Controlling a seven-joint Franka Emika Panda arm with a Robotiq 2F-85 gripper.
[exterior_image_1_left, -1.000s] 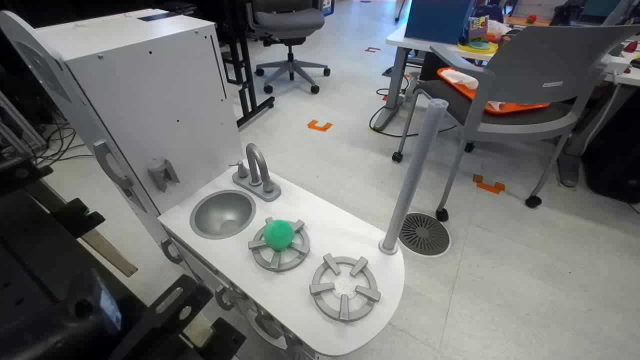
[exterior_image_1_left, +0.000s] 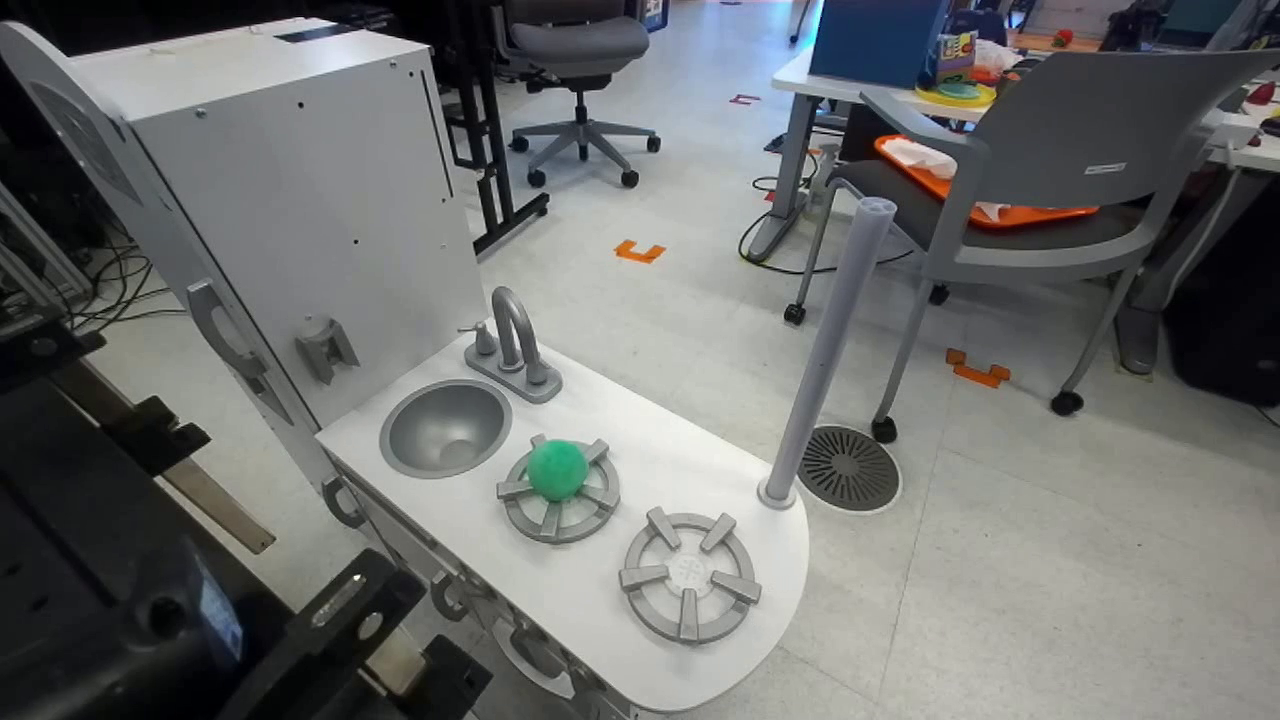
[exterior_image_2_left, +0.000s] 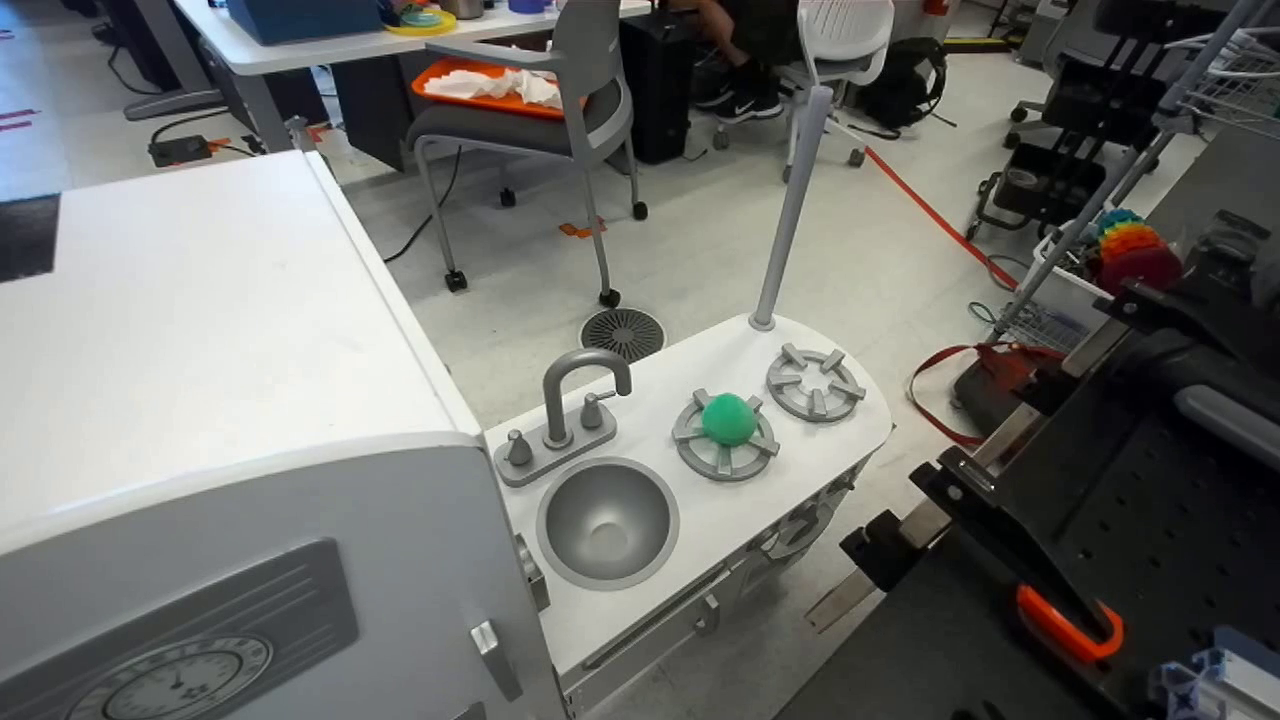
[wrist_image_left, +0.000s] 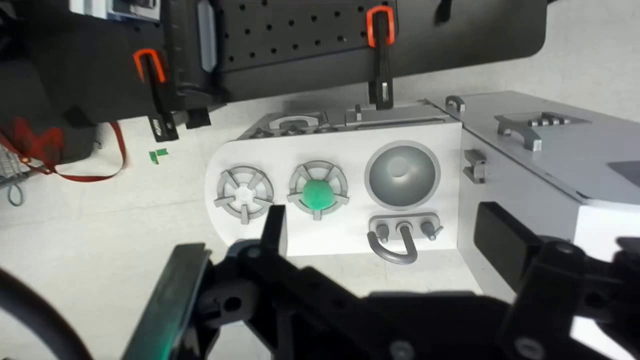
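A green ball (exterior_image_1_left: 558, 469) rests on the grey burner (exterior_image_1_left: 552, 532) nearer the sink of a white toy kitchen. Seen from above in the wrist view, the same ball (wrist_image_left: 318, 194) sits at the middle of its burner. My gripper is high over the counter, its two dark fingers spread wide with nothing between them. Neither exterior view includes the gripper. Beside the ball's burner lies the round grey sink bowl (exterior_image_2_left: 608, 523), empty.
The second burner (exterior_image_1_left: 690, 578) is bare. A faucet (exterior_image_2_left: 558, 402) rises behind the sink, and a tall grey post (exterior_image_1_left: 830, 353) stands at the counter's rounded end. The white fridge cabinet (exterior_image_1_left: 306, 180) walls off the sink side. Bare white counter (exterior_image_1_left: 624, 414) surrounds the burners.
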